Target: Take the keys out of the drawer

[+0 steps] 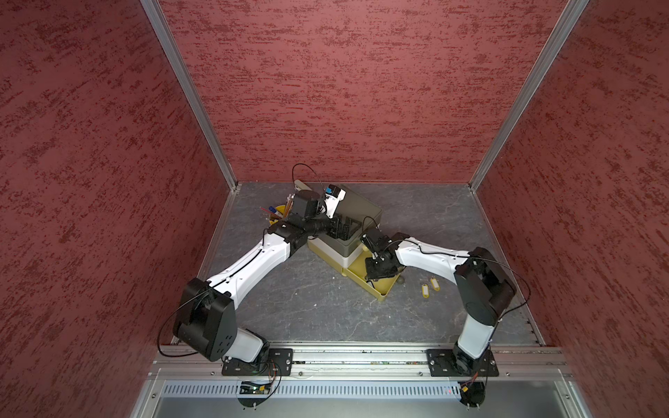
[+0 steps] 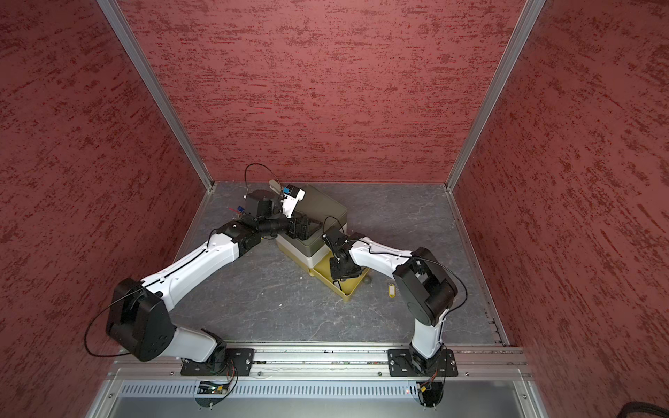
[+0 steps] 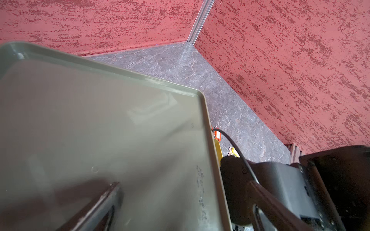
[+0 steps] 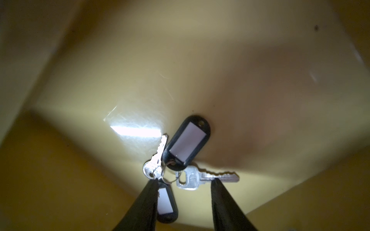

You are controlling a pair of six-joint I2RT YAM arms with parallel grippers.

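Down in the open yellow drawer [image 1: 354, 272] lie two silver keys on rings with two black tags. In the right wrist view one key [image 4: 212, 177] points right, a smaller key [image 4: 155, 163] stands beside it, one black tag [image 4: 187, 142] lies above them and the other tag [image 4: 165, 203] is partly behind a finger. My right gripper is over the keys, part open, its fingers apart with no key clearly held. My left gripper stands open above the grey lid of the drawer unit [image 3: 115, 127].
Two yellow-tagged items [image 1: 425, 290] lie on the table right of the drawer. Behind the left arm is a yellow holder with pens [image 1: 277, 211]. The table in front of the drawer is clear.
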